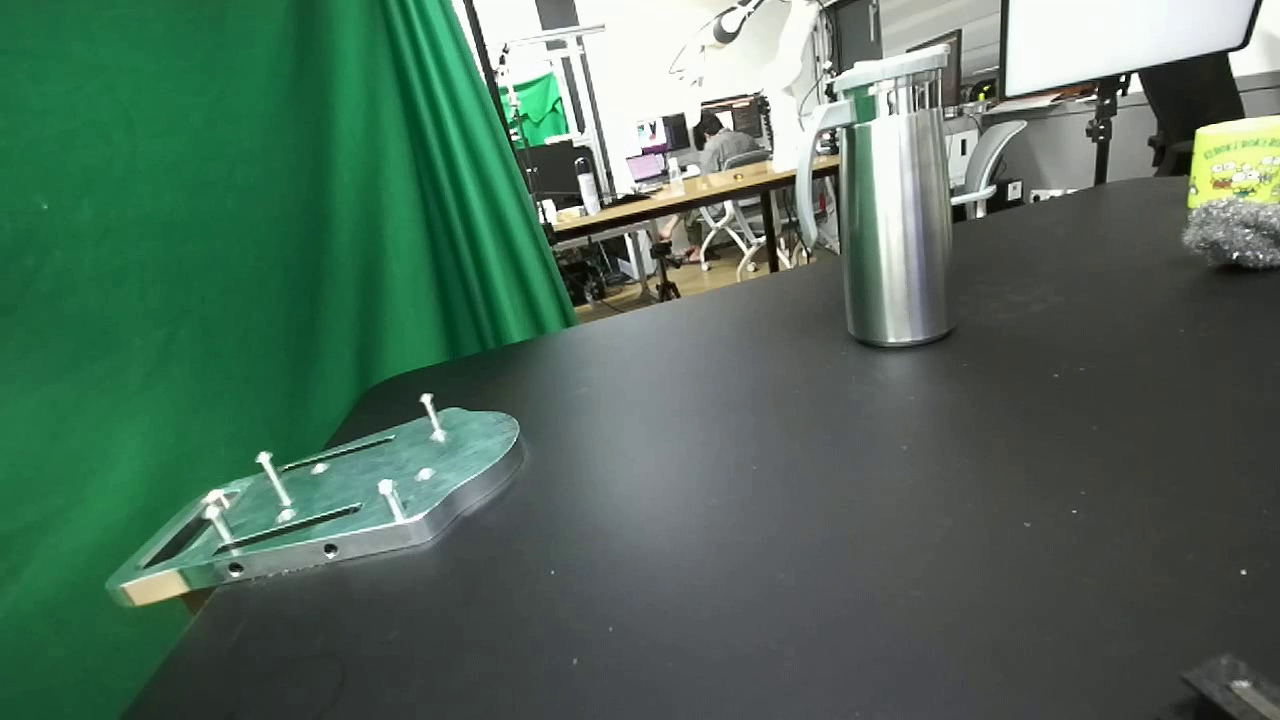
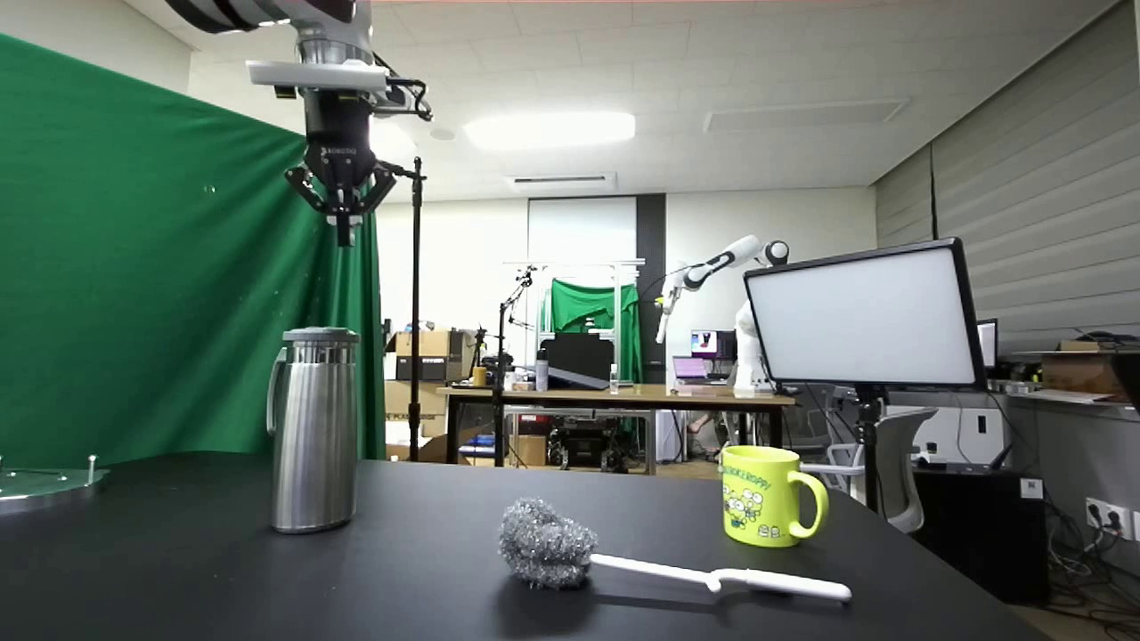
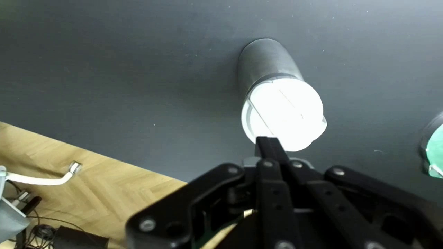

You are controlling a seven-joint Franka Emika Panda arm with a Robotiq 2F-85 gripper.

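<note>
High above the table, my gripper (image 2: 344,230) is shut with nothing showing between its fingers. Beneath it a steel pitcher (image 2: 315,449) with a grey lid and a side handle stands upright on the table, well apart from the fingertips. Seen from above in the wrist view, the pitcher's pale lid (image 3: 284,114) lies just beyond the shut fingers (image 3: 270,153). A yellow-green mug (image 2: 761,497) stands upright at the right. Closer to the camera lies a brush with a silvery scrubbing head (image 2: 547,543) and a white handle (image 2: 785,582).
A metal plate with upright bolts (image 1: 348,486) sits at the table's left edge by a green curtain (image 1: 240,216). The black table (image 1: 768,504) is bare between plate and pitcher. Beyond its edge, wooden floor (image 3: 95,178) shows below in the wrist view.
</note>
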